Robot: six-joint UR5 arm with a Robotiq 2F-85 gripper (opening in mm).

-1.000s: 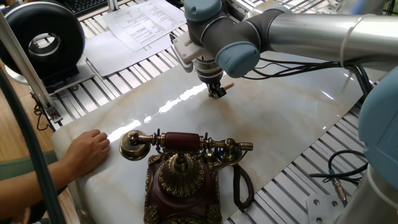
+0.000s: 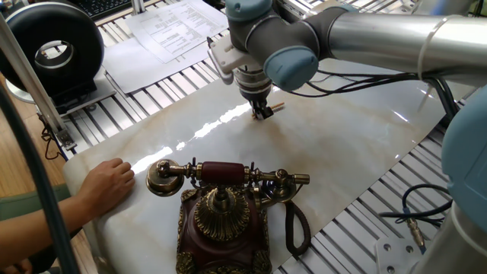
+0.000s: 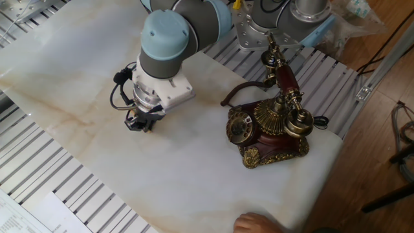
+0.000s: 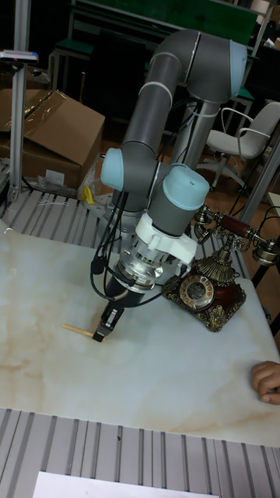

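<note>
A thin tan wooden stick (image 2: 278, 106) passes between the fingertips of my gripper (image 2: 262, 115), which looks shut on it. In exterior view 3 most of the stick (image 4: 76, 329) juts out to the left of the gripper (image 4: 100, 334), low over the marble-patterned tabletop (image 4: 50, 382). Whether the stick touches the surface cannot be told. From exterior view 2, the dark gripper (image 3: 140, 123) points down at the table, and the stick is mostly hidden beneath it. An ornate dark red and brass telephone (image 2: 222, 217) stands apart from the gripper, its handset lying across the cradle.
A person's hand (image 2: 108, 184) rests at the table edge near the telephone. Paper sheets (image 2: 173, 32) lie on the slatted metal surface beyond the tabletop. Black cables (image 2: 365, 85) hang along the arm. Bare tabletop surrounds the gripper.
The gripper and the stick have shifted very slightly to the left in exterior view 1. The telephone and the hand have stayed where they were.
</note>
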